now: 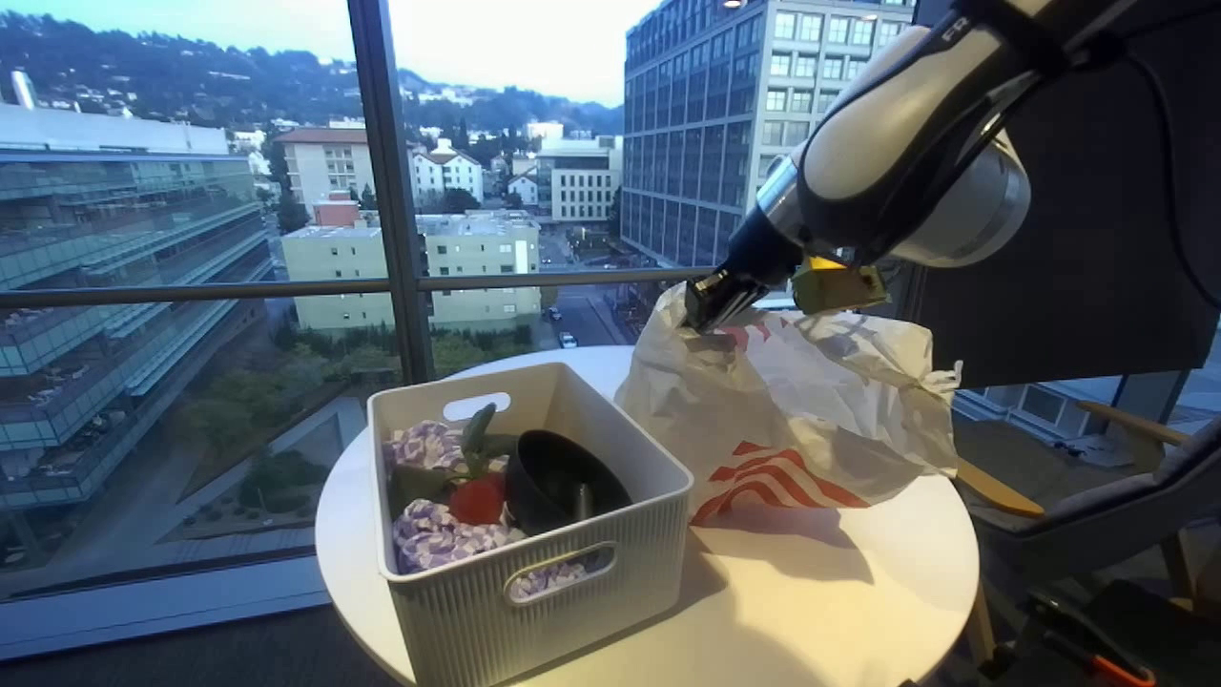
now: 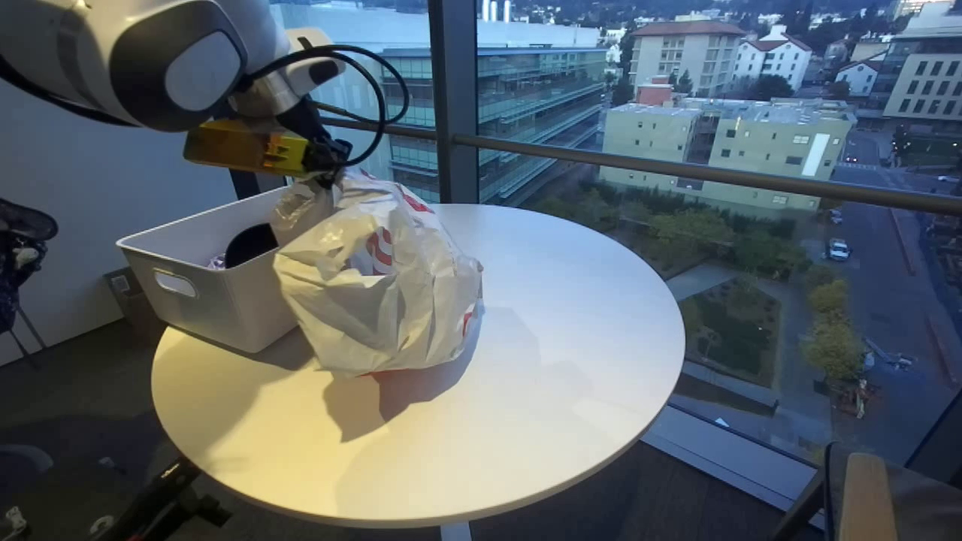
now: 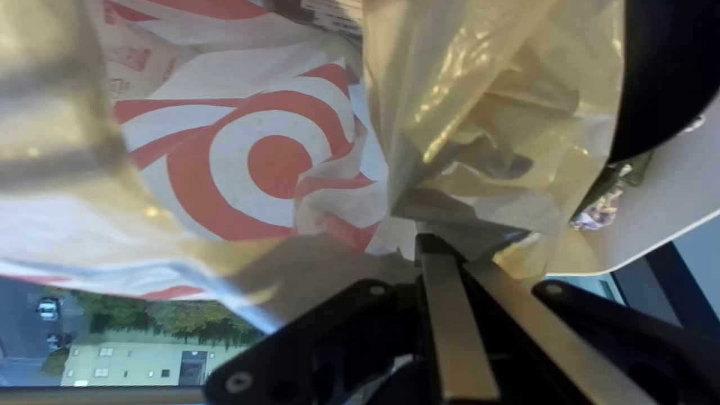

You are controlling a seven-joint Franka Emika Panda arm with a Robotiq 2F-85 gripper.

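A crumpled white plastic bag (image 1: 790, 424) with red markings stands beside a bin on the round table. My gripper (image 1: 700, 307) is shut on the bag's upper edge, which is drawn up in a peak under the fingers. From the other side, the gripper (image 2: 329, 171) is at the bag's top (image 2: 383, 270), close to the bin. The wrist view shows the fingertips together at the thin film (image 3: 466, 229), with a red target logo on the bag (image 3: 277, 165). What the bag contains is mostly hidden.
The white bin (image 1: 538, 595) holds a black bowl (image 1: 561, 481), a red item (image 1: 476, 500) and purple-white patterned cloth (image 1: 441, 538). The table (image 2: 559, 361) is bare on the window side. A window and its frame stand behind.
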